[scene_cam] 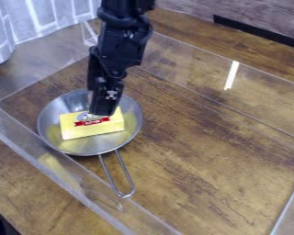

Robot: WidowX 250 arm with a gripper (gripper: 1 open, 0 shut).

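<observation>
A yellow box (pixel 82 128) with a red label lies in a steel pan (pixel 125 136) on the wooden table, the pan's long handle pointing toward the front. The black gripper (pixel 106 104) hangs over the pan, its fingers low above the box and partly covering its label. I cannot make out whether it holds anything or how far apart the fingers are.
Clear plastic walls surround the workspace. A white curtain (pixel 21 18) and a pale object stand at the back left. The wooden surface (pixel 205 147) right of the pan is clear.
</observation>
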